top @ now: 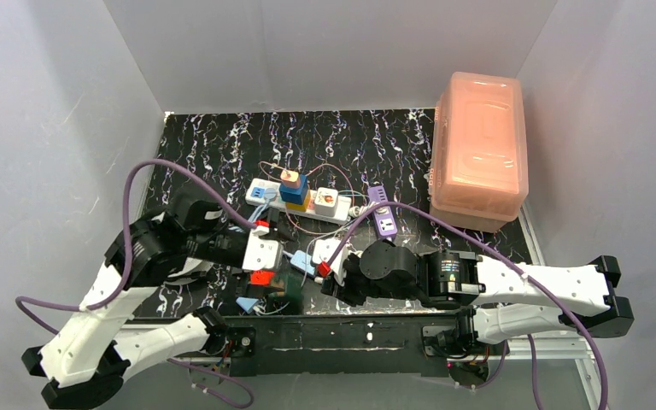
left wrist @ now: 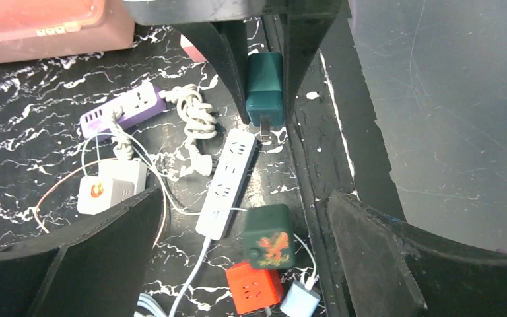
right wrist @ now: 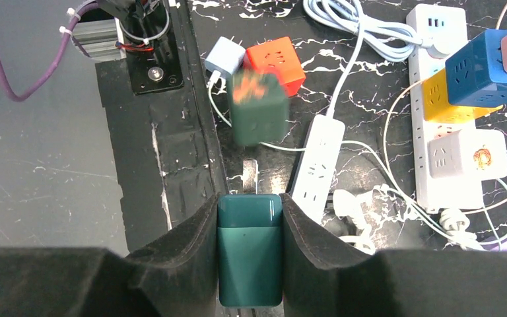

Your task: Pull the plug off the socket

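Note:
In the right wrist view a green plug (right wrist: 250,267) is clamped in my right gripper, its metal prongs (right wrist: 250,173) bare and sticking out forward. A dark green cube socket (left wrist: 269,238) with an orange-gold emblem is apart from the plug. It looks blurred in the right wrist view and seems to be in the air. My left gripper (top: 278,258) stands wide open around the space where the cube shows, and its fingers (left wrist: 376,257) do not touch it in the left wrist view.
A red cube (left wrist: 254,287) and a blue-grey adapter (left wrist: 300,299) lie near the table's front edge. A white power strip (left wrist: 228,181) lies nearby. Behind are a loaded longer strip (top: 342,207), a purple strip (top: 383,218) and an orange box (top: 481,145).

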